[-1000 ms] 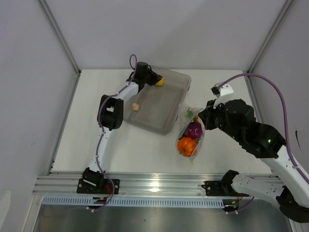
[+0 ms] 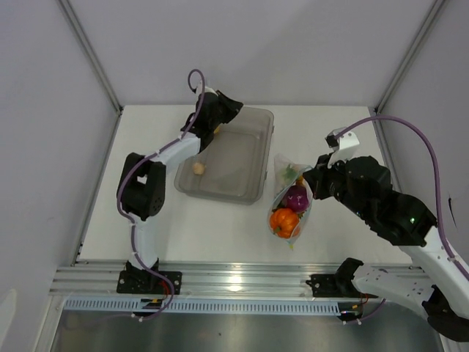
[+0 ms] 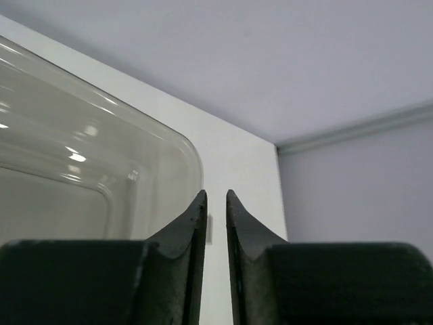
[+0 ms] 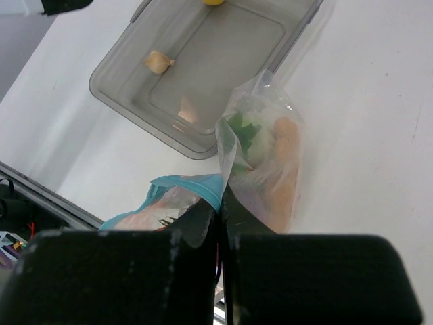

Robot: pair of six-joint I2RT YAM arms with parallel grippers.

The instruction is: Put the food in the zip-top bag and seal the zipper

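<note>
The zip bag [image 2: 288,214] holds an orange pepper, a purple vegetable and greens; my right gripper is shut on its blue-edged top [image 4: 191,183]. My left gripper [image 2: 231,103] is over the back left of the grey bin [image 2: 231,161], its fingertips close with a narrow gap [image 3: 216,196], nothing seen between them. In the bin lie an onion [image 2: 198,169] and a yellow round item [image 4: 212,2], mostly hidden by my left arm in the top view.
White table [image 2: 117,235] is free left of and in front of the bin and right of the bag. Walls bound the table at back and sides.
The fingers of my left gripper closed without catching the yellow round item, which still lies in the bin. My left gripper rose at the back of the bin, which has shifted left. The right arm barely moved.
</note>
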